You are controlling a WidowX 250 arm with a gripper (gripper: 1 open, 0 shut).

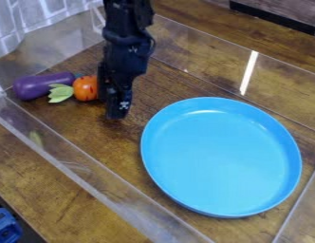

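The black gripper (116,95) reaches down from the top to just right of an orange carrot (85,87) with pale green leaves (62,93); it may be touching it. A purple eggplant (36,85) lies to the left of the carrot. The dark fingers blend into the wood, so whether they are open or shut is unclear.
A large blue plate (221,154) fills the right of the wooden table. Clear walls edge the area, and a blue object (5,226) sits at the lower left. The lower middle-left is clear.
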